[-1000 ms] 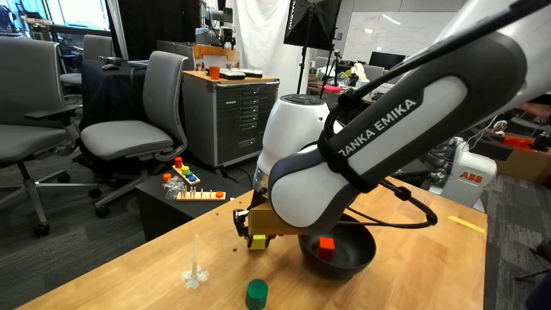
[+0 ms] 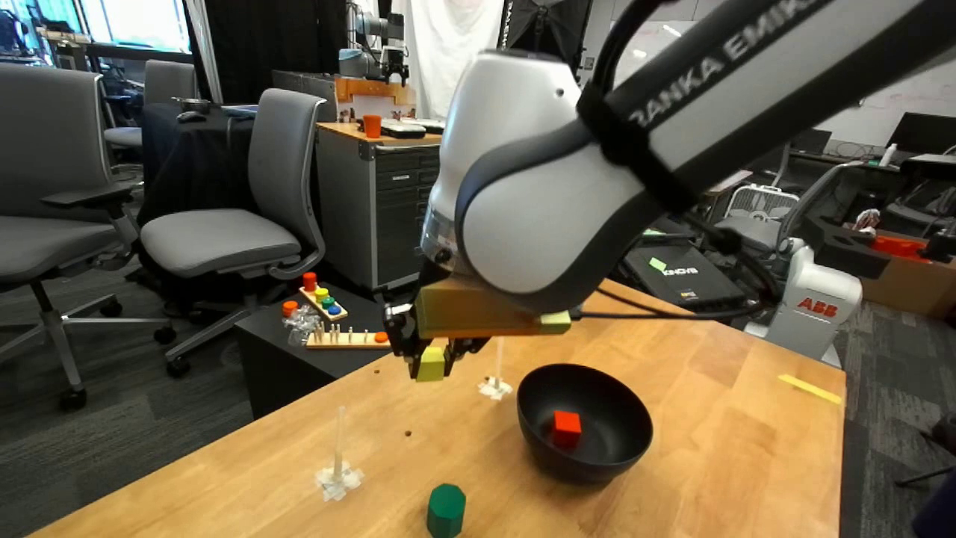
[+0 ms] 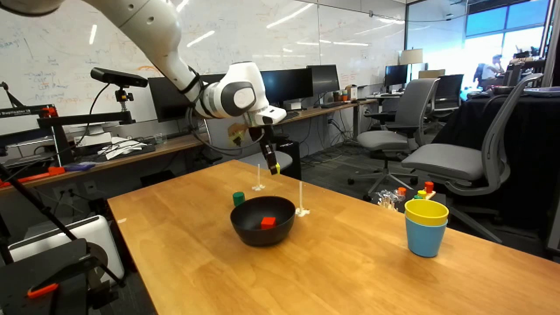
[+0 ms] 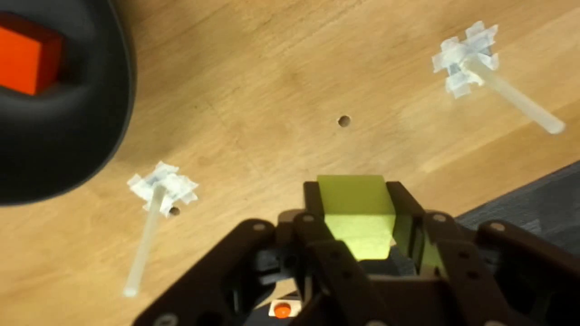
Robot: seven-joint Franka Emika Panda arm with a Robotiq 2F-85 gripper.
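Note:
My gripper is shut on a yellow block [image 4: 359, 203], whose sides touch both fingers in the wrist view. In exterior view 1 the block [image 2: 431, 363] hangs clear above the table, left of the black bowl [image 2: 632, 421]. Inside that bowl lies a red block [image 2: 566, 429]. A green block [image 2: 445, 509] stands on the table in front, apart from the bowl. The green block is out of the wrist view, where only part of the bowl [image 4: 65, 163] shows at the left edge.
Two thin upright pegs are taped to the table, a left peg [image 2: 340, 444] and another peg [image 2: 499, 363] near the bowl. Stacked yellow and blue cups [image 3: 426, 236] stand at the table edge in exterior view 2. The wood around the bowl is mostly clear.
The arm has risen with the yellow block in its gripper and moved slightly left in exterior view 1. The bowl, red block and green block have stayed put.

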